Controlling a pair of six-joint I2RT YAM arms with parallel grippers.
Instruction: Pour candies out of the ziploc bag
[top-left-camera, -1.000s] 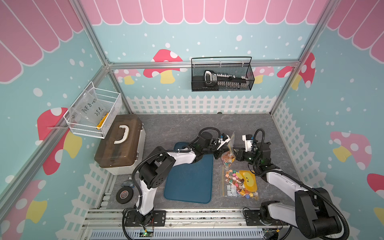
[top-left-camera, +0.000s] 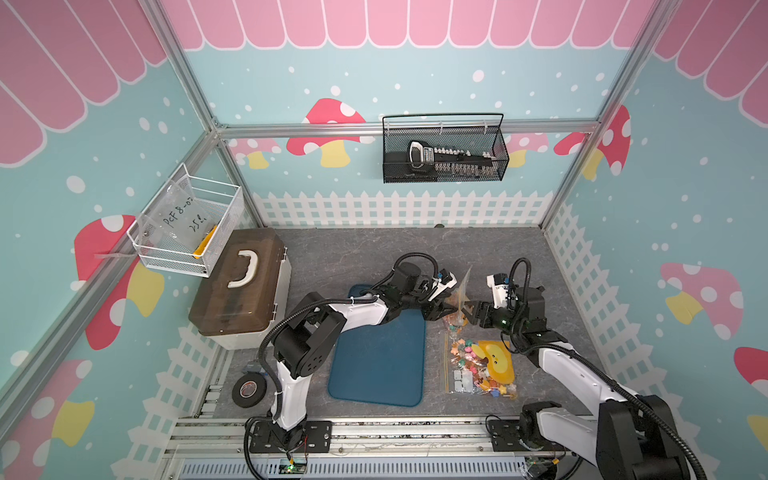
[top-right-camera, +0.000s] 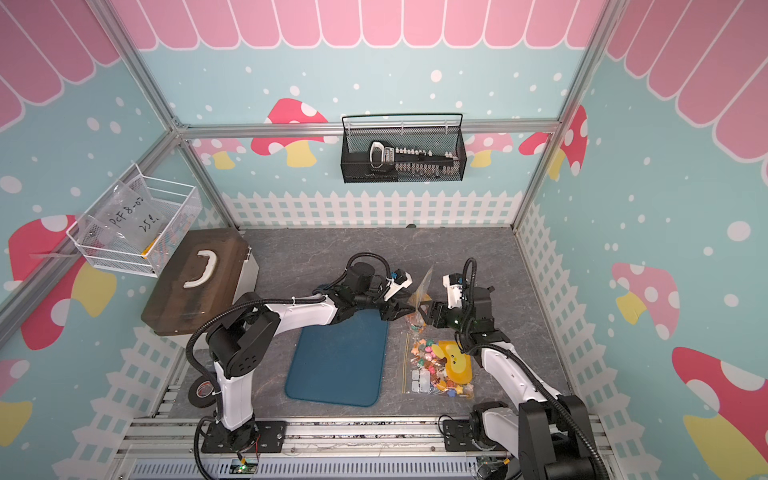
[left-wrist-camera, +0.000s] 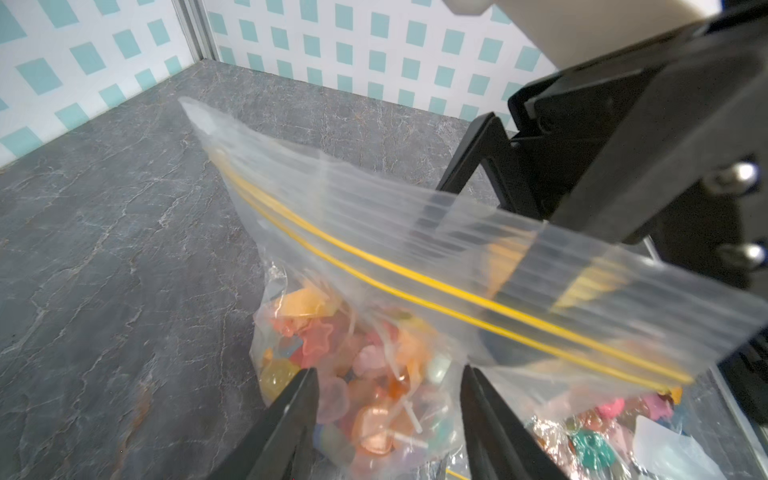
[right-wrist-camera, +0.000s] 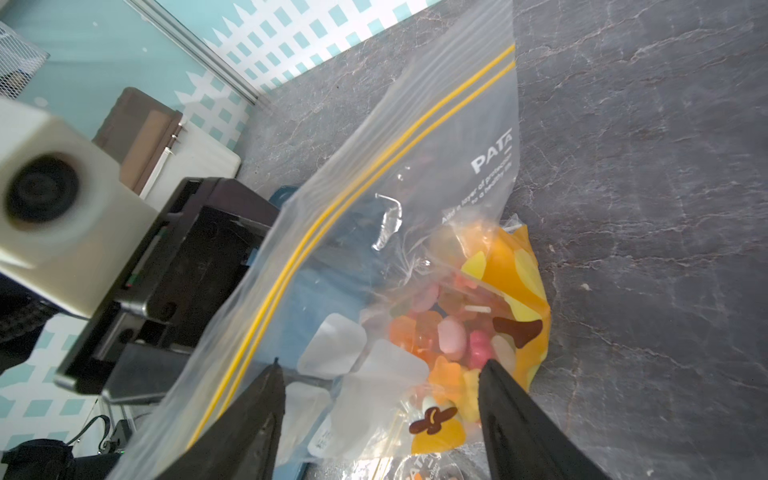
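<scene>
A clear ziploc bag (left-wrist-camera: 360, 248) with yellow zip lines stands upright on the table, candies (left-wrist-camera: 376, 384) in its lower part. Its mouth is flat and closed in the left wrist view. My left gripper (top-left-camera: 449, 307) is at the bag's left side, fingers apart; its wrist view shows the bag beyond the fingertips (left-wrist-camera: 297, 408). From the right, my open right gripper (top-left-camera: 470, 310) faces the same bag, whose printed front (right-wrist-camera: 488, 160) fills much of the right wrist view. Whether any fingertip touches the plastic, I cannot tell.
A second candy bag (top-left-camera: 478, 369) with a yellow shape lies flat in front of the upright one. Left of both is a blue tray (top-left-camera: 376, 368), partly under my left arm. A brown-lidded box (top-left-camera: 232, 296) stands far left. The table behind the bag is clear.
My left gripper has shifted slightly and now covers more of the bag's lower part in the top left view. My right gripper moved slightly away from the bag.
</scene>
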